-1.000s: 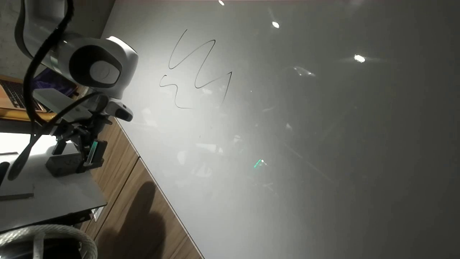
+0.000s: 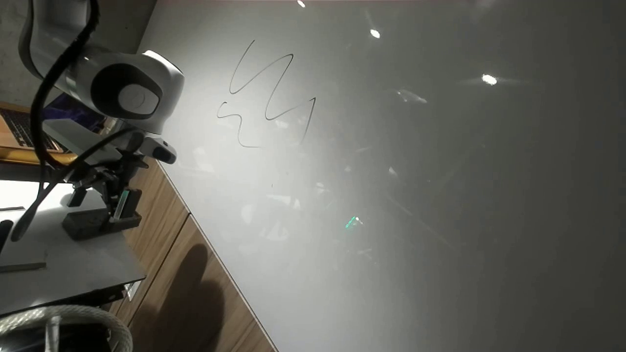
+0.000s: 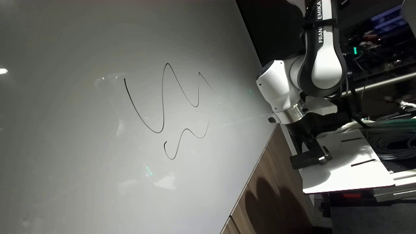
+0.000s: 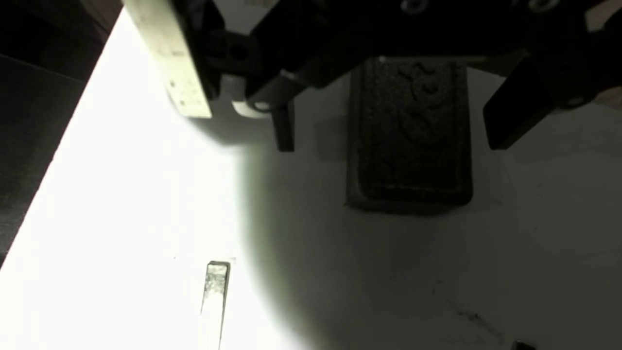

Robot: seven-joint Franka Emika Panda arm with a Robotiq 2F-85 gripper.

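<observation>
A dark block (image 4: 411,157) with embossed writing on top, eraser-like in shape, lies on a white shelf (image 4: 134,233). My gripper is open, one finger on either side of the block, with gaps showing between it and both fingers. From the side, the gripper (image 2: 100,202) is low over the dark block (image 2: 88,226) on the shelf. The other exterior view also has the block (image 3: 306,159) under the hand. A large whiteboard (image 2: 440,205) bears two wavy black lines, a longer line (image 2: 266,111) and a shorter line (image 2: 239,126).
A pale narrow strip (image 4: 214,291) lies beside the block's shadow. Wood panelling (image 2: 182,281) runs between shelf and whiteboard. Below the shelf is a white braided hose (image 2: 70,311). Coiled cables (image 3: 394,144) sit past the shelf's far side. Bare shelf surface surrounds the block.
The arm and gripper have shifted slightly left in exterior view 1, away from the whiteboard. The block and the drawn lines look the same.
</observation>
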